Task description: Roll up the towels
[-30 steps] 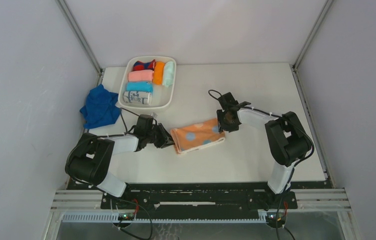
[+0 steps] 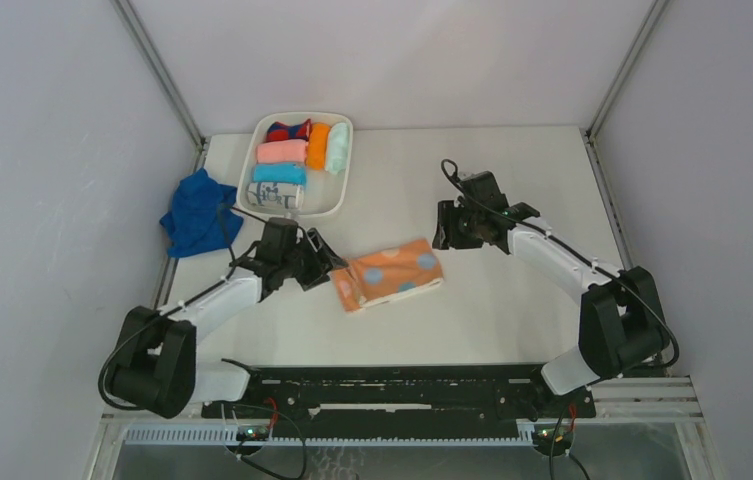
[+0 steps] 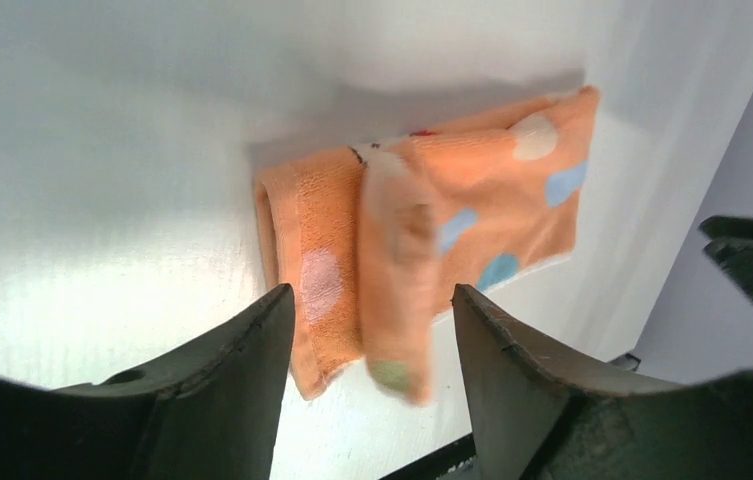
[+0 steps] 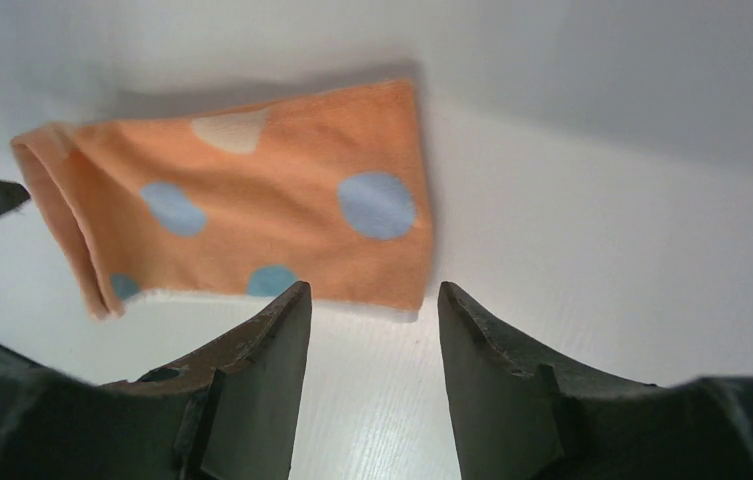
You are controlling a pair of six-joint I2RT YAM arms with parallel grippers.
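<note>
An orange towel (image 2: pixel 399 267) with pale dots lies folded into a strip at the centre of the table. Its left end is bent over, with a raised fold (image 3: pixel 389 290) that shows in the left wrist view. My left gripper (image 2: pixel 334 268) is at that left end, fingers apart; the fold stands in line with the gap, and I cannot tell whether the fingers touch it. Off the towel's right end, my right gripper (image 2: pixel 439 243) is open with nothing between its fingers. In the right wrist view the towel's right end (image 4: pixel 377 200) lies flat, clear of the fingertips (image 4: pixel 449 296).
A white bin (image 2: pixel 330 203) with several rolled towels stands at the back left. Beside it a crumpled blue towel (image 2: pixel 200 213) hangs over the table's left edge. Bare table lies right of and in front of the orange towel.
My right gripper has drawn back off the towel's right end and opened. The left gripper has opened and shifted slightly up; the towel has slid a little left, its left end now bent.
</note>
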